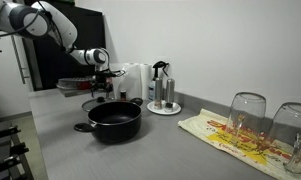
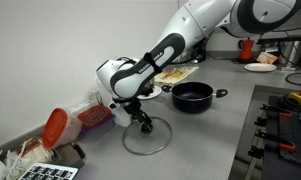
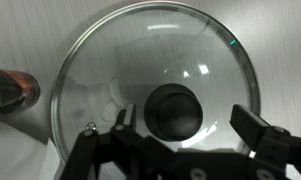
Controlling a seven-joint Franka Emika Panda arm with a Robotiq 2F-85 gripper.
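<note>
A round glass lid [image 2: 132, 145] with a silvery metal rim and black knob [image 3: 174, 112] lies flat on the grey table. My gripper [image 2: 140, 116] is over the lid, its fingertips close around or just above the knob; contact cannot be made out. From the wrist, the open fingers [image 3: 252, 128] stand wide apart on either side of the knob. A black two-handled pot [image 1: 115, 122] sits uncovered on the table, apart from the lid; its inside looks empty in the second exterior view.
Red and clear containers [image 2: 62, 126] crowd the table behind the lid. Bottles on a white plate [image 1: 164, 107] stand behind the pot. Two upturned glass jars [image 1: 247, 112] rest on a yellow patterned cloth [image 1: 212, 127]. Bare table [image 1: 180, 155] lies in front.
</note>
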